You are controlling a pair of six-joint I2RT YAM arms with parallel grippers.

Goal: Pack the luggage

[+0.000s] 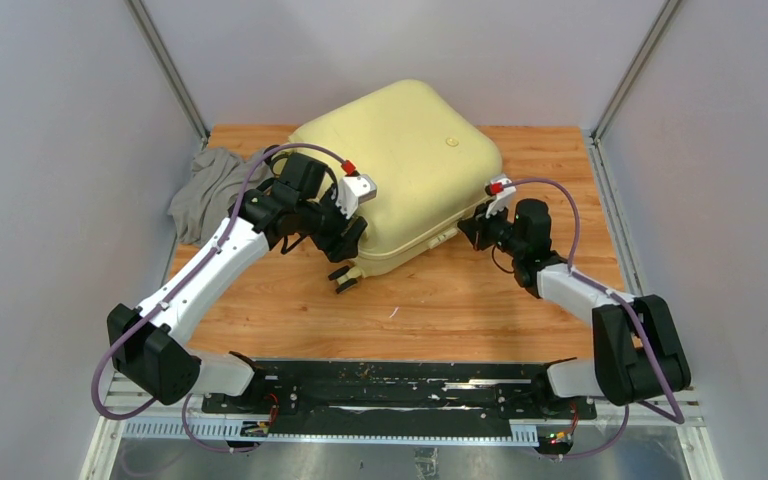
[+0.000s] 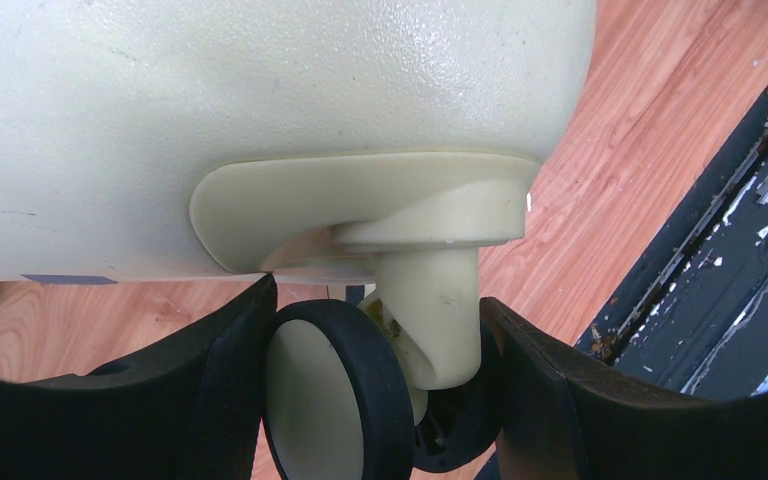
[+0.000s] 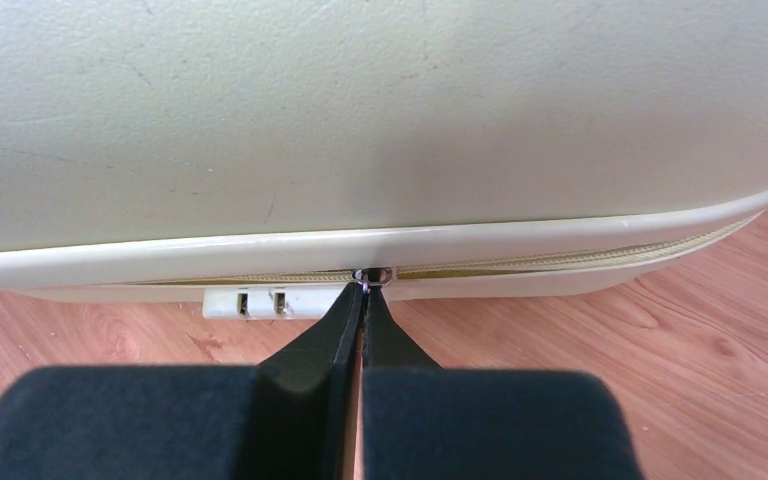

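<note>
The pale yellow suitcase (image 1: 400, 150) lies flat and closed on the wooden table. My left gripper is around a caster wheel (image 2: 315, 400) at its near left corner, a finger pressed to each side. Along the near edge, my right gripper is shut on the metal zipper pull, which is almost wholly hidden between the fingertips. Only the slider's shiny ring (image 3: 374, 275) shows above them. The zipper teeth (image 3: 570, 260) run right from there in the narrow seam, and a pale lock (image 3: 290, 302) sits just left of the tips.
A heap of grey cloth (image 1: 210, 190) rests at the table's left edge, behind the left arm. Another caster (image 1: 344, 278) sticks out below my left gripper. Bare table (image 1: 430, 315) lies in front of the suitcase; side walls close in the space.
</note>
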